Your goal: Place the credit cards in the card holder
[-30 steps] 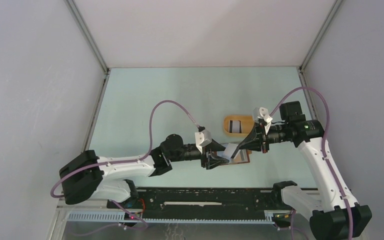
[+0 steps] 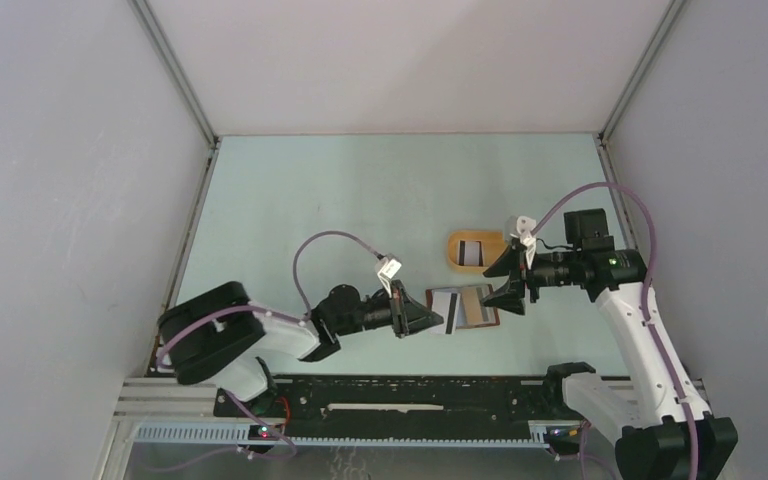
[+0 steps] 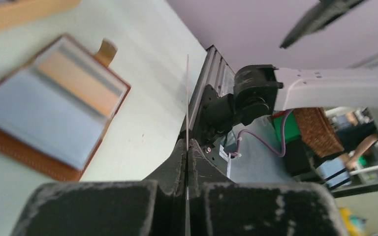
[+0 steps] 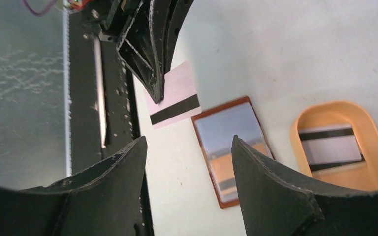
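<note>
My left gripper is shut on a white credit card with a black stripe. Seen edge-on in the left wrist view, the card sticks up thinly between the fingertips. My right gripper stands wide open with nothing between its fingers, right of the card in the top view. The brown-edged card holder lies flat on the table, apparently below the two grippers, with pale and tan sections showing. An orange tray behind it contains more striped cards.
A strap tab sticks out from the holder's edge. A dark rail runs along the table's front. The table is bare at the left and back.
The card has passed from the right gripper to the left. My left gripper has shut on it and tilted; the right has opened.
</note>
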